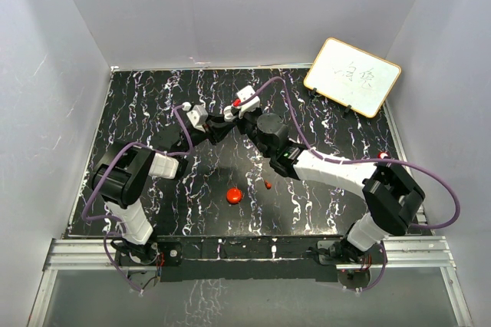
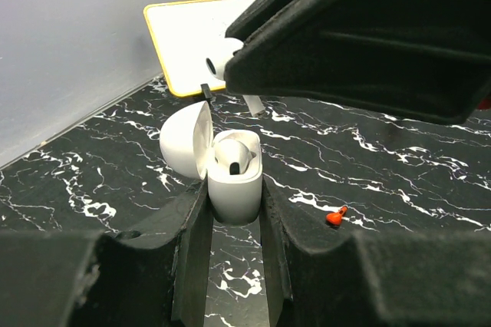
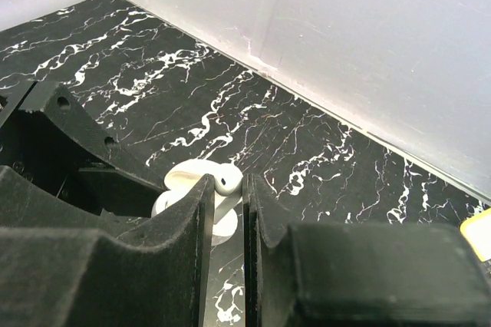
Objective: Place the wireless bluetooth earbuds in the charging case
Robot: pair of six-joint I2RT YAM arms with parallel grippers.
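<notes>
My left gripper is shut on the white charging case (image 2: 236,198), which it holds up in the air with the lid (image 2: 184,143) swung open. One white earbud (image 2: 232,154) sits in the case. Above and a little to the right of the case in the left wrist view, a second earbud (image 2: 222,57) sticks out from the tips of my right gripper. That gripper is shut on this earbud (image 3: 228,180), which overlaps the case (image 3: 196,170) in the right wrist view. In the left wrist view the earbud and case are apart.
On the black marbled table lie a red round object (image 1: 234,196) and a small orange-red piece (image 1: 268,185). A red-and-white item (image 1: 382,156) stands near the right edge. The whiteboard (image 1: 353,75) leans at the back right. Much of the table is clear.
</notes>
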